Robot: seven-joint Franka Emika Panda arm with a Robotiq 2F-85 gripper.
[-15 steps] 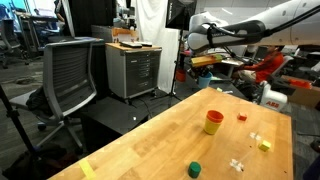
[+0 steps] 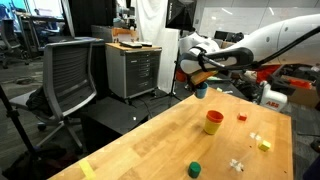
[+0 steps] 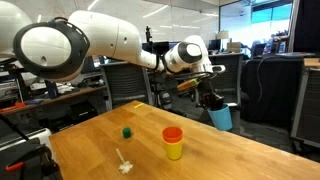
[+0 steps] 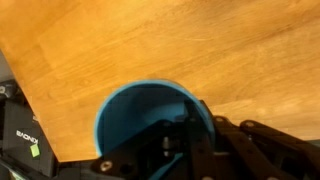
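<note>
A blue cup hangs from my gripper, apparently above the table's far edge. My gripper is shut on the cup; in the wrist view the open blue cup fills the lower middle, and the dark fingers overlap its rim. From the first exterior side the blue cup shows just under the wrist. A yellow cup stands on the table with a red cup nested in its top, apart from the gripper.
A green piece lies toward the near edge. A white piece, a yellow block and a small red piece are scattered to the right. Wide bare tabletop extends on the left; an office chair stands beyond.
The arm has come down and nearer to the first exterior camera, carrying the blue cup lower. The yellow and red cups and the small pieces have stayed put.
</note>
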